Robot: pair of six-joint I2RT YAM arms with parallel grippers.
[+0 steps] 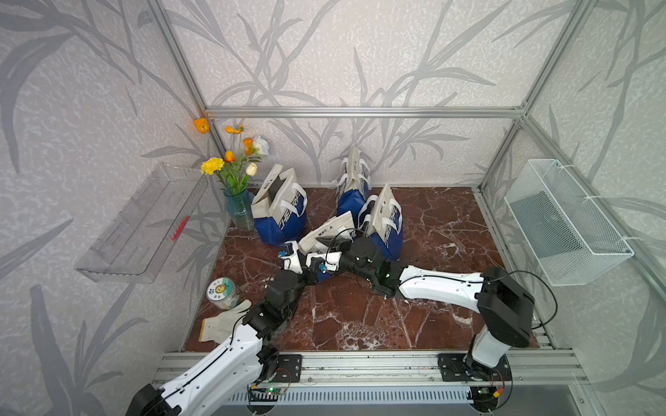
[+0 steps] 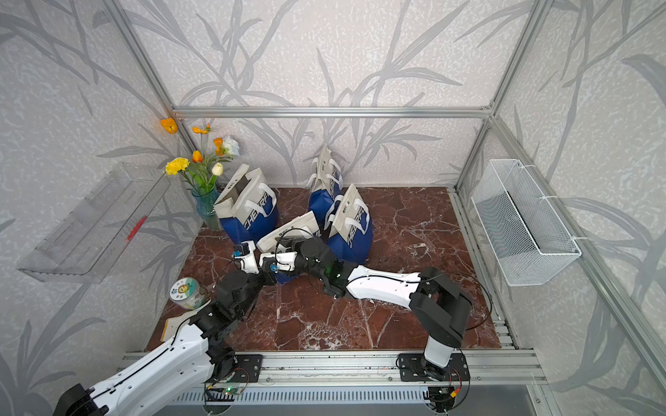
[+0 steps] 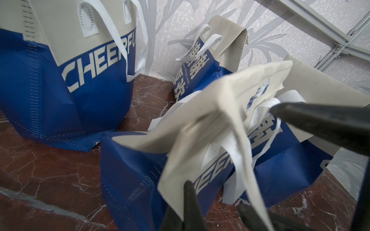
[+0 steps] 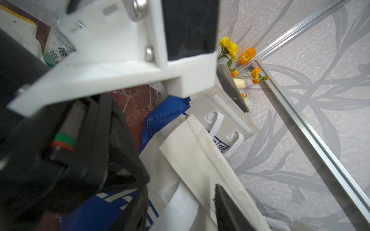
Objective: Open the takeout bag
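The middle blue-and-cream takeout bag stands low at the centre, its cream flap folded and creased, strap handles hanging. My left gripper is shut at the bag's near cream edge; whether cloth is pinched between its fingertips is unclear. My right gripper is open over the cream top and a white strap, with its fingertips either side. In both top views the two grippers crowd together over this bag and partly hide it.
Three more bags stand behind and beside it, with a flower vase at back left. A round tub and gloves lie front left. The table's right part is clear. Baskets hang on both sides, clear plastic at left and wire at right.
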